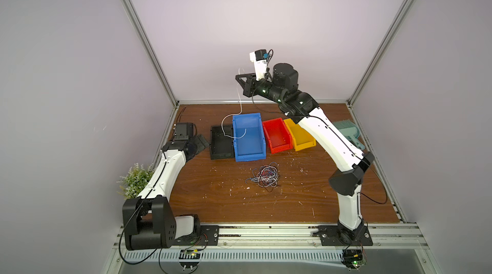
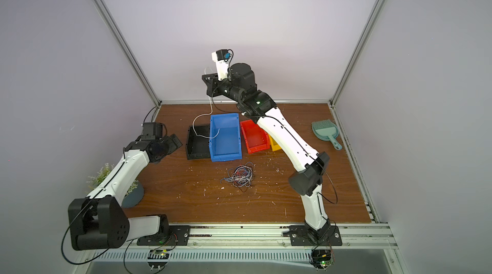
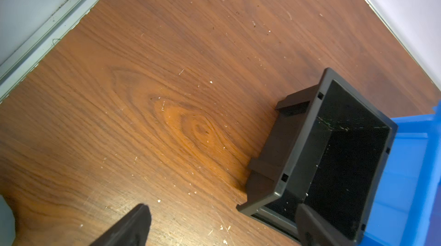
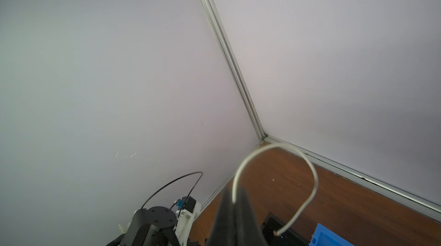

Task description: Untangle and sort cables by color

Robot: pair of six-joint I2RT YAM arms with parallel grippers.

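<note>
High over the bins, my right gripper (image 1: 238, 77) is shut on a white cable (image 1: 241, 107). A loop of the cable (image 4: 314, 181) shows beyond the fingers in the right wrist view. Its lower length curves down over the black bin (image 1: 222, 155) and the blue bin (image 1: 250, 151); contact with them is unclear. My left gripper stands open and empty over the wood, left of the black bin. A tangled cable pile (image 1: 266, 176), mostly white with some red, blue and dark strands, lies in front of the bins. Right of blue come the red bin (image 1: 277, 135) and yellow bin (image 1: 306, 143).
My right arm (image 1: 328, 140) reaches across the yellow bin, partly covering it. A green dustpan (image 2: 326, 130) lies at the right, and a potted plant (image 1: 136, 180) stands at the left. Small scraps dot the table (image 1: 307, 192), whose front right is otherwise clear.
</note>
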